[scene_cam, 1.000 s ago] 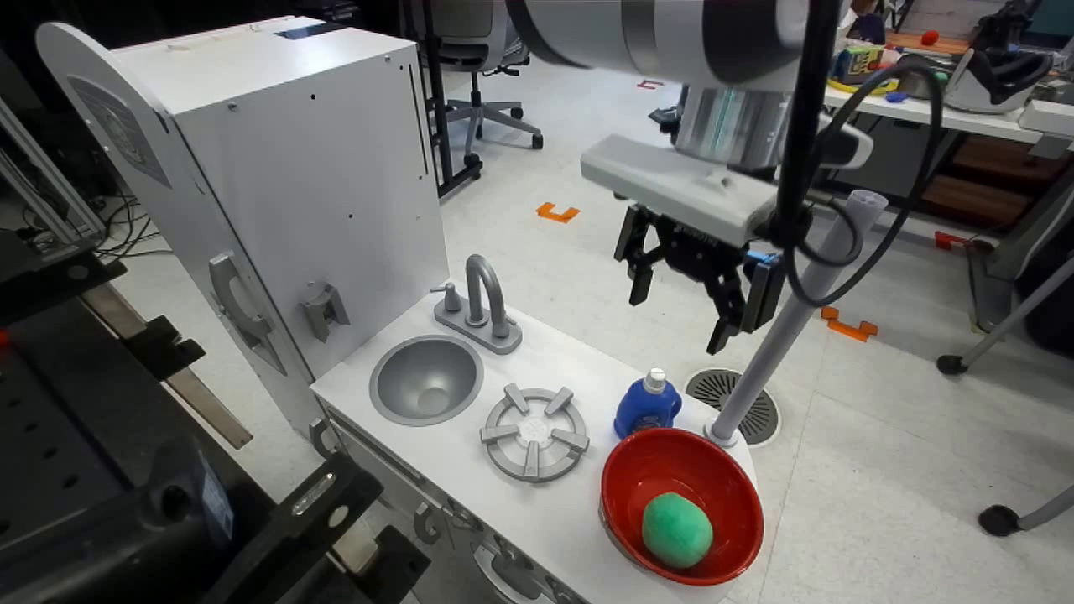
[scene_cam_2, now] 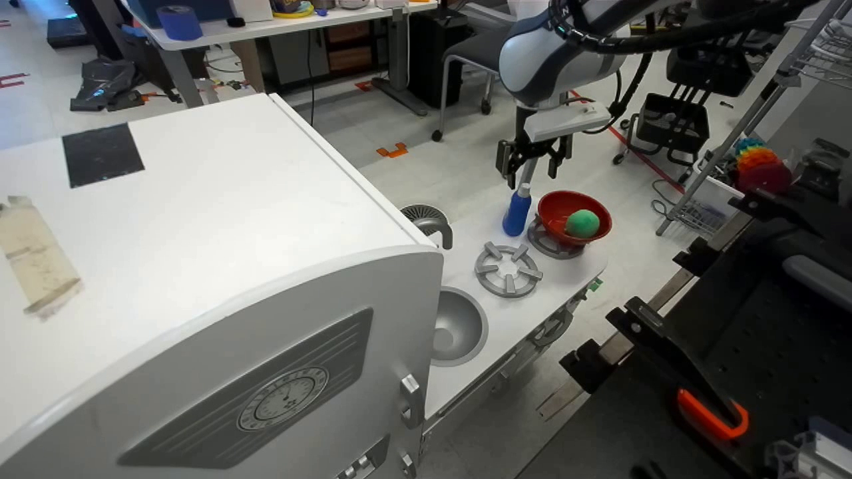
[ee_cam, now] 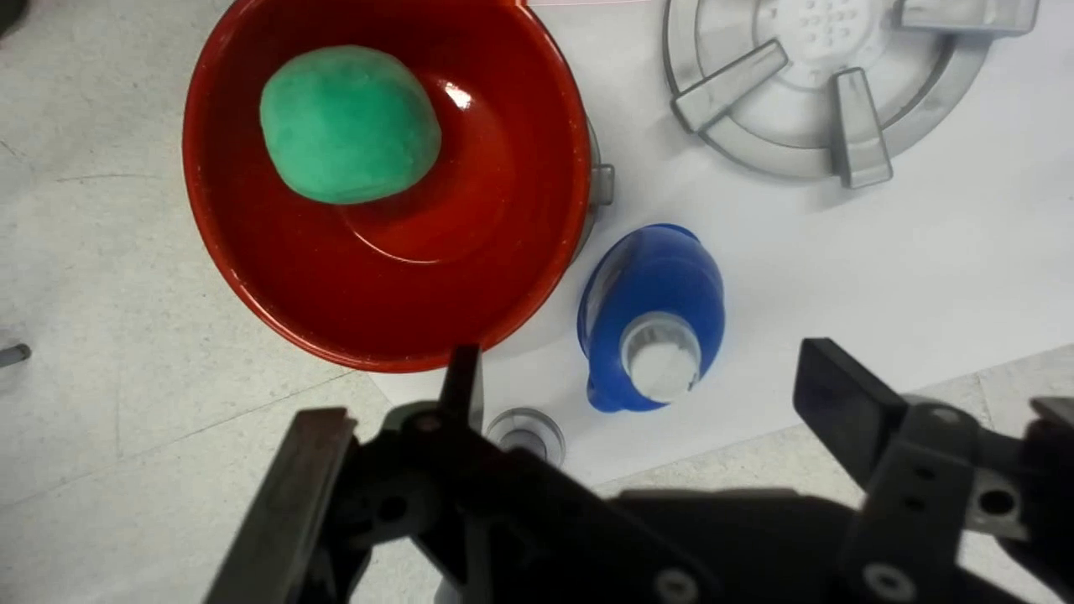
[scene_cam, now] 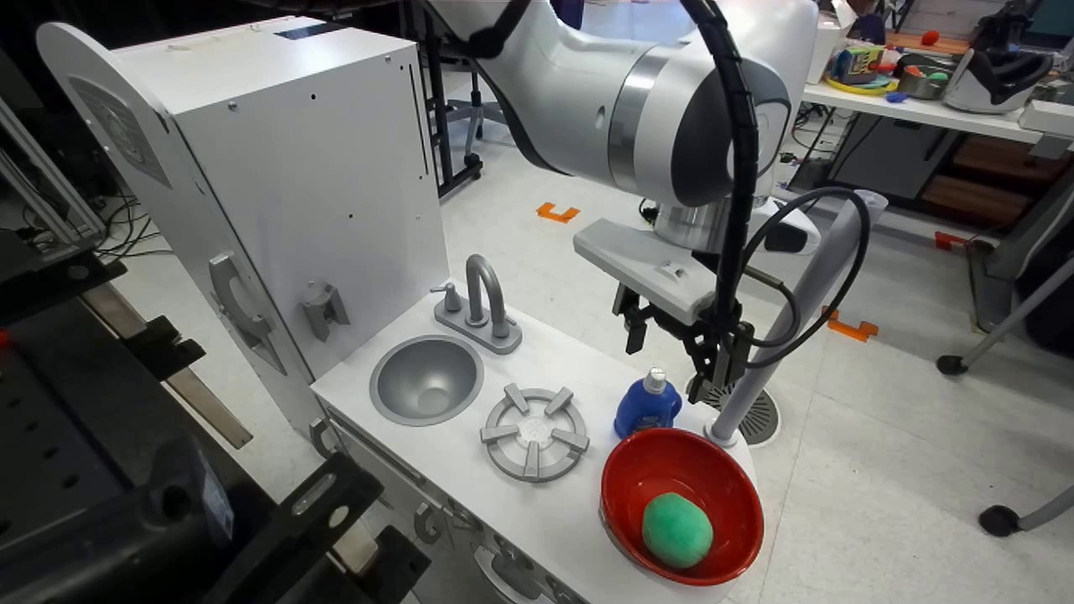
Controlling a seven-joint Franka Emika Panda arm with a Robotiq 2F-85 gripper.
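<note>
A blue bottle (scene_cam: 647, 404) with a whitish cap stands upright on the white counter beside the red bowl (scene_cam: 624, 473). Inside that bowl rests a green rounded object (scene_cam: 677, 529). My gripper (scene_cam: 662, 364) is open above and behind the bottle, its fingers spread wide and nothing between them. From the wrist, the bottle (ee_cam: 656, 292) appears in the gap ahead of the fingers, apart from both, and the bowl (ee_cam: 483, 332) reaches close to the left fingertip. In the second exterior view, the gripper (scene_cam_2: 532, 183) hangs just over the bottle (scene_cam_2: 517, 212).
A grey burner (scene_cam: 534, 434) lies left of the bottle, with the sink (scene_cam: 427, 381) and faucet (scene_cam: 483, 302) beyond it. A grey post (scene_cam: 795, 322) rises at the counter's back corner near the gripper. The tall white cabinet (scene_cam: 312, 181) bounds the far left.
My gripper has come down nearer the bottle and shifted slightly, with the arm tilting lower. It stays open. The bottle, bowl and green object have not moved.
</note>
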